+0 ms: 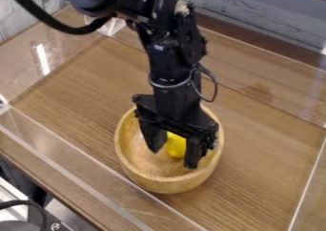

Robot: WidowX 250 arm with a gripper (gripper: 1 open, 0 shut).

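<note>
My black gripper point(173, 151) reaches down from the top of the camera view into a round light wooden bowl point(166, 178). Its two fingers stand apart, one at the left and one at the right, around a small yellow object point(176, 147) in the bowl. The object is partly hidden by the gripper, and I cannot tell whether the fingers touch it.
The bowl stands on a wooden tabletop point(258, 178) with clear strips along its edges. The table is bare to the left and right. A white wall is at the back, and dark cables show at the lower left.
</note>
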